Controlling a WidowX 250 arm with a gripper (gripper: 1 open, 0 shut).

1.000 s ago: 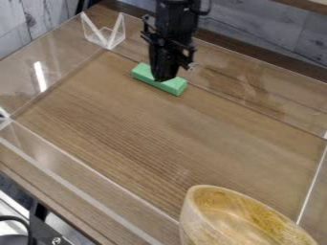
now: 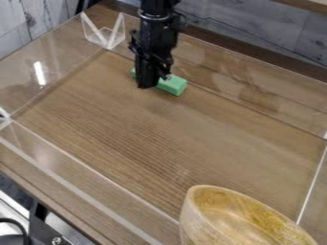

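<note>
My black arm hangs from the top centre, its gripper (image 2: 153, 75) low over a green block (image 2: 170, 83) on the wooden table (image 2: 153, 163). The gripper covers the left part of the block; whether its fingers are open or touching it is too small to tell.
A yellow bowl (image 2: 240, 222) sits at the bottom right edge. A clear plastic item (image 2: 102, 31) lies at the back left, near the dark wall. The middle and right of the table are otherwise clear.
The arm has moved left and a little lower, over the left part of the green block, which looks to be in about the same place.
</note>
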